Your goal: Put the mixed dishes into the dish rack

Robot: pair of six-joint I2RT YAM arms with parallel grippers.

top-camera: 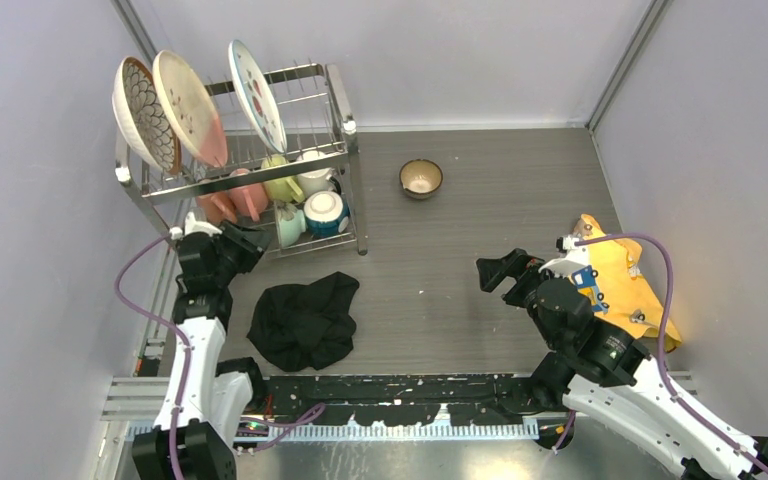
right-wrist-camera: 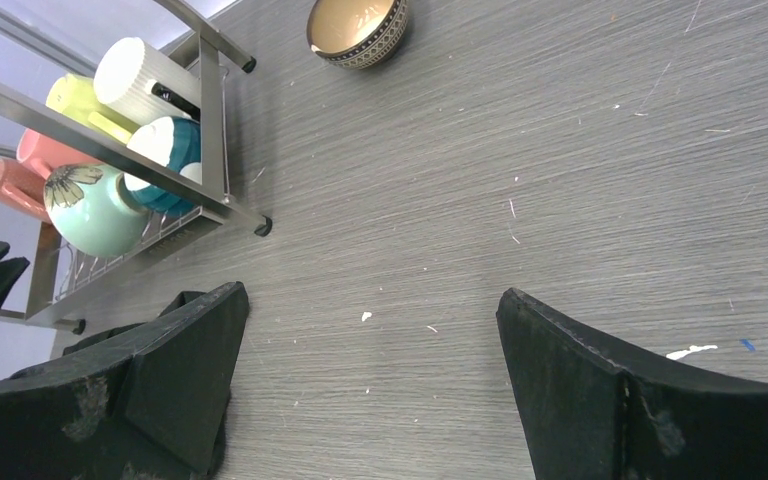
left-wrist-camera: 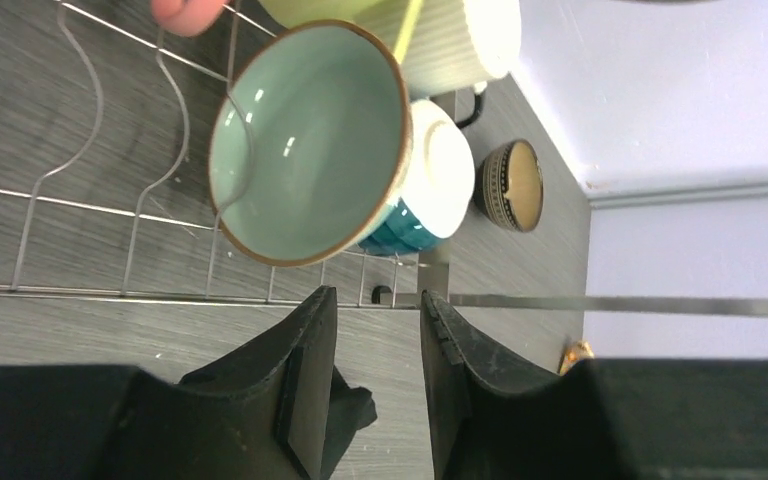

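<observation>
A metal dish rack holds plates upright on top and mugs, cups and bowls below. A mint bowl lies tilted on the lower tier beside a teal bowl. My left gripper is just in front of that tier, partly open with nothing between its fingers. My right gripper stands open and empty over the right side of the floor. A small brown bowl stands on the floor right of the rack.
A black cloth lies in front of the rack. A yellow bag lies at the right wall, behind the right arm. The middle of the floor is clear.
</observation>
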